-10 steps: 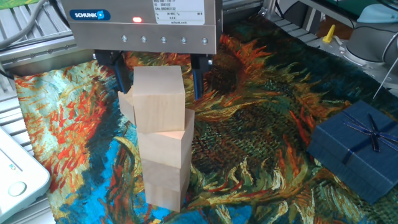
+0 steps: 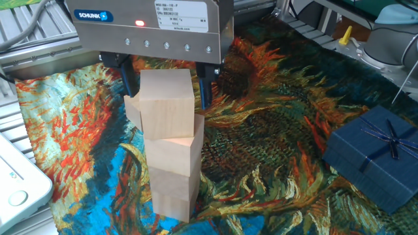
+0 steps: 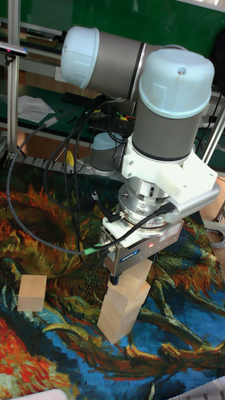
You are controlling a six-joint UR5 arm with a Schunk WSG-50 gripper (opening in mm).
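Note:
A stack of several pale wooden blocks rises from the patterned cloth in exterior view 2, its top block (image 2: 166, 104) turned slightly against the block (image 2: 173, 153) below. My gripper (image 2: 166, 100) is open over the upper stack, one finger on either side of the top block in the picture. Both fingers appear behind that block's front face, with visible gaps to it. Another piece of wood (image 2: 133, 112) shows partly behind it at the left. From exterior view 3, the gripper body hides part of the upper stack (image 3: 123, 313); contact there cannot be judged.
A single wooden block (image 3: 32, 293) rests on the cloth (image 3: 60, 340), apart from the stack. To the right in exterior view 2 sits a dark blue ribboned box (image 2: 375, 156). A white device (image 2: 19, 183) occupies the left edge. Cloth between stack and box is bare.
My gripper has turned slightly, its right finger shifting a little left and down in exterior view 2. It remains open, and the stack has not moved.

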